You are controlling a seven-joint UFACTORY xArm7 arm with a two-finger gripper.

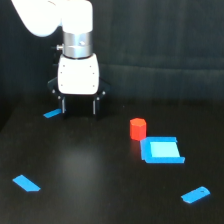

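A white robot arm comes down from the top left, and its gripper (pixel 79 106) stands open with its dark fingers spread wide and nothing visible between them. To the right of the gripper and nearer the camera, a small red block (pixel 138 129) stands on the dark table. Just to the right of the block and slightly nearer lies a blue-edged square (pixel 162 159) with a pale, bright middle. Whether that square is a shallow tray or tape around a pale patch, I cannot tell. The gripper is clearly apart from both.
Blue strips lie on the dark table (pixel 95 180): a strip (pixel 26 184) at front left, another strip (pixel 196 195) at front right, and a far strip (pixel 53 113) left of the gripper. Open table spreads across the middle and front.
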